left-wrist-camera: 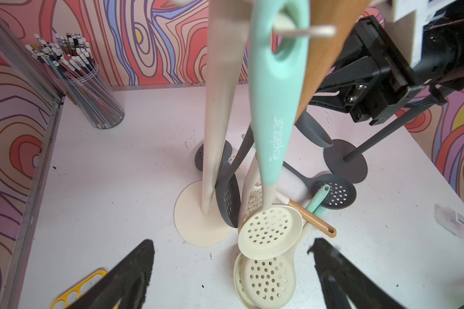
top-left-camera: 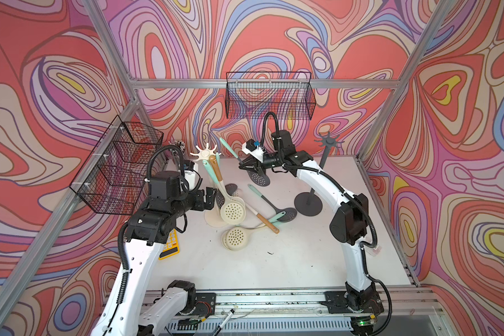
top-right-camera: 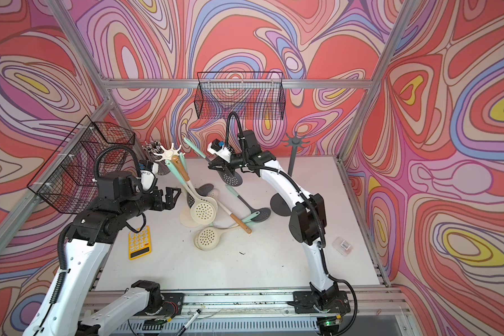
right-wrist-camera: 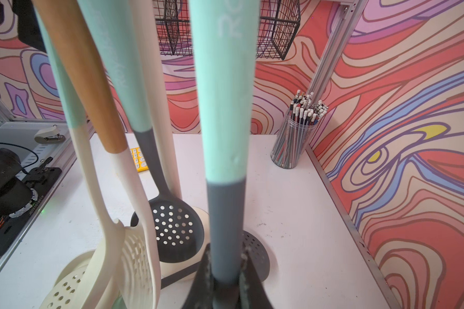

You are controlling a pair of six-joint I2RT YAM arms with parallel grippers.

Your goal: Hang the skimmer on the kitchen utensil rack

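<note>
A grey skimmer with a mint handle (top-left-camera: 228, 147) is off the table, tilted, its perforated head (top-left-camera: 258, 178) at the lower right. On its grey shaft, just below the mint part, my right gripper is shut. The cream rack (top-left-camera: 206, 152) stands to the left, its hooked top close to the handle's upper end but apart from it. Several utensils hang there, among them a cream skimmer (left-wrist-camera: 271, 231) and a grey one (right-wrist-camera: 175, 226). My left gripper is open in front of the rack, with nothing held.
Loose skimmers, including a grey one (top-left-camera: 284, 214) and a cream one (top-left-camera: 237, 238), lie right and in front of the rack. A dark rack (top-left-camera: 308, 203) stands to the right. Pencils in a cup (left-wrist-camera: 94, 97) and a yellow calculator (top-right-camera: 139, 243) are leftward. The front table is bare.
</note>
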